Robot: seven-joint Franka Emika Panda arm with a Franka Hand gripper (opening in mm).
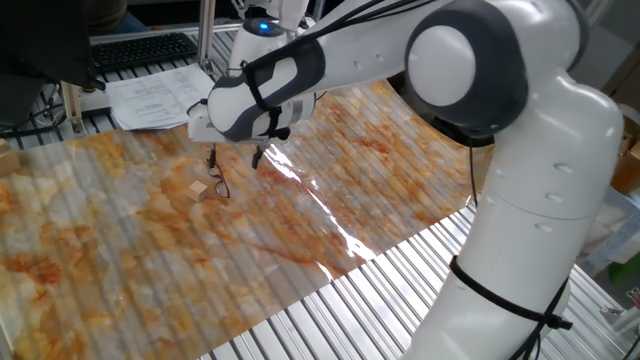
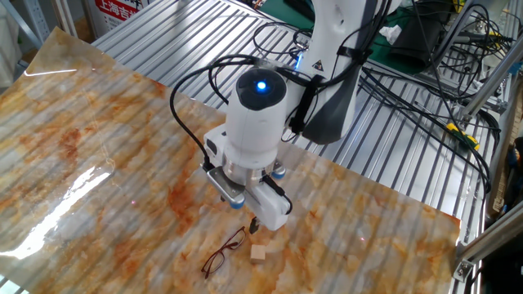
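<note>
My gripper (image 1: 235, 158) is open above the marbled table, its two dark fingers spread well apart with nothing seen between them. A pair of thin dark-framed glasses (image 1: 222, 187) lies on the table, close to the left finger in exterior view 1 and partly behind it. Beside the glasses sits a small light wooden block (image 1: 198, 190). In exterior view 2 the block (image 2: 258, 252) is just right of the glasses (image 2: 219, 258). One fingertip (image 2: 254, 225) shows right above them there; the other finger is hidden by the hand.
The marbled tabletop (image 1: 110, 260) has wide free room around these things. Papers (image 1: 160, 97) and a black keyboard (image 1: 145, 50) lie beyond its far edge in exterior view 1. Loose black cables (image 2: 433, 122) lie on the slatted metal surface beside the arm's base.
</note>
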